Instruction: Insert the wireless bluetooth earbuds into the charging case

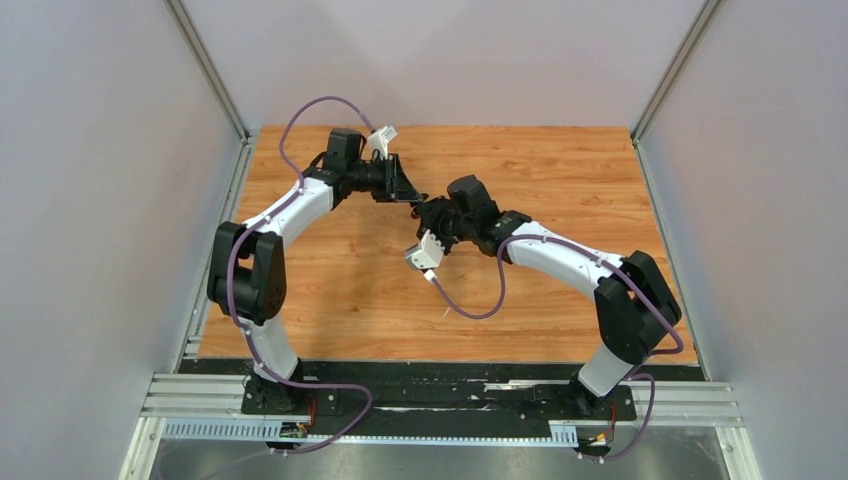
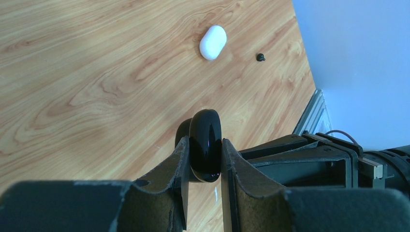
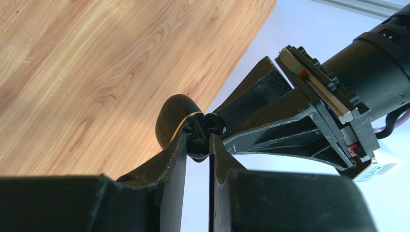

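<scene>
Both arms meet at the upper middle in the top view, my left gripper facing my right gripper. In the left wrist view, my left gripper is shut on a glossy black rounded piece, another dark part behind it. In the right wrist view, the black charging case, with gold trim and an open cavity, is directly ahead of my right gripper, whose fingertips are shut at a dark piece at its cavity. Which gripper holds which part is partly hidden.
A white oval object and a small black bit lie on the wooden table. The table is otherwise mostly clear, with walls around it.
</scene>
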